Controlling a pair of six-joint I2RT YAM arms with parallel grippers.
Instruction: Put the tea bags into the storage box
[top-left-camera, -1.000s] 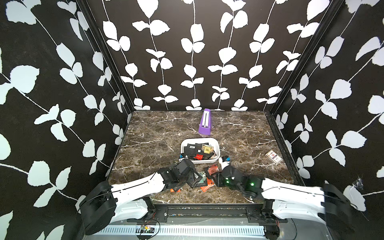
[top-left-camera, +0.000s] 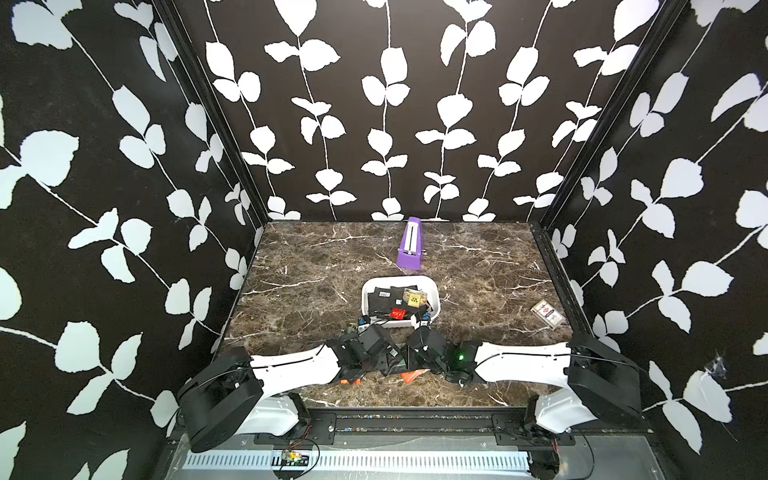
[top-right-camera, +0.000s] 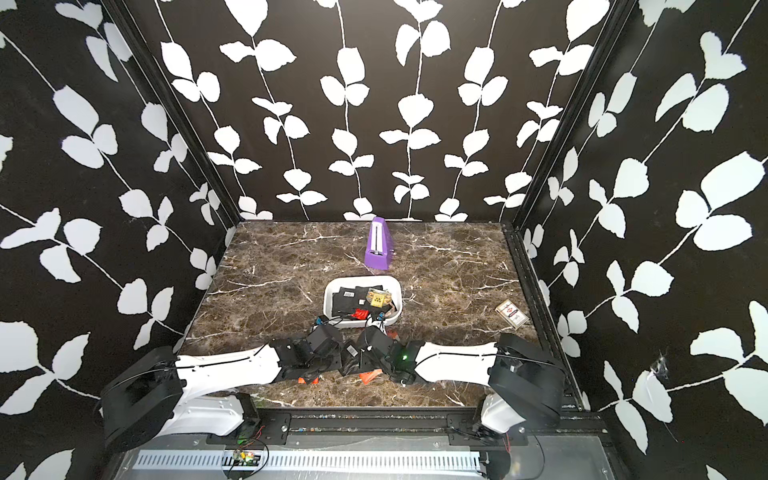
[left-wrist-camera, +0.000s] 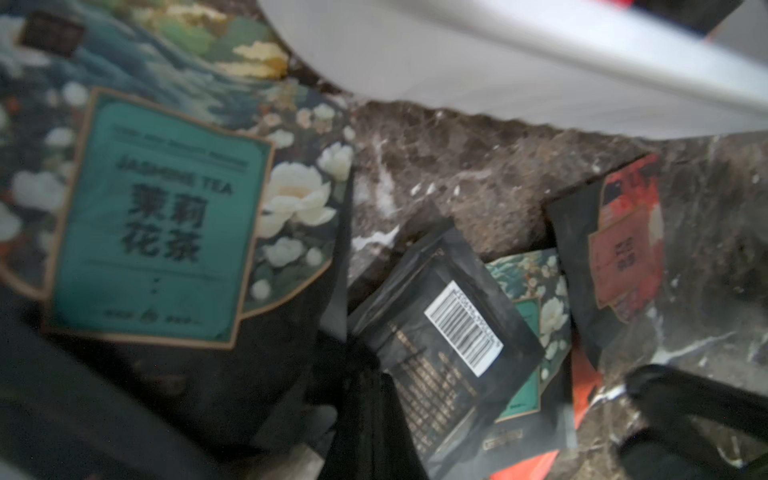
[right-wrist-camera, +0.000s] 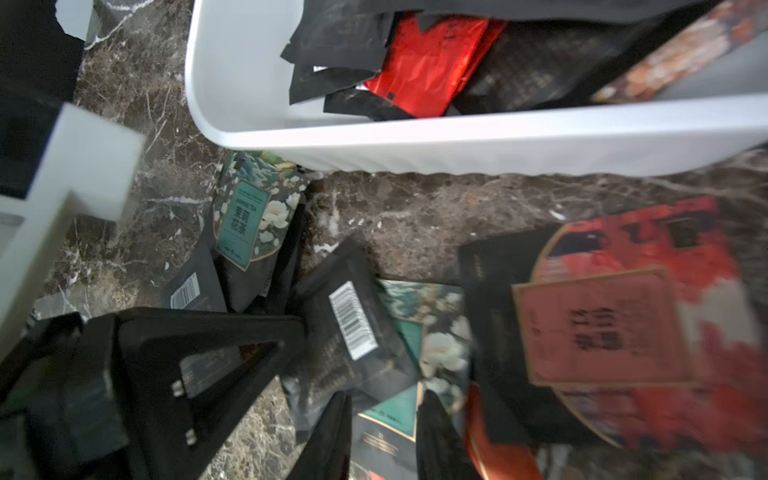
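Note:
The white storage box (top-left-camera: 400, 323) holds several black packets, a red one and a yellow one. Loose tea bags lie in front of it: a green jasmine packet (left-wrist-camera: 156, 220), a barcoded black packet (right-wrist-camera: 348, 336) and a red-labelled packet (right-wrist-camera: 608, 328). My left gripper is down among the packets, shut, with nothing clear between its fingers. My right gripper hovers low over them, its fingers apart and nothing seen held between them. From above, both grippers hide much of the pile.
A purple object (top-left-camera: 409, 248) stands behind the box, and a small card-like packet (top-left-camera: 549, 313) lies at the right. The table's back and sides are mostly clear. The two arms are very close together.
My right arm has moved left and toward the box, covering the red-labelled packet in the top left view. The left arm has shifted slightly to the right.

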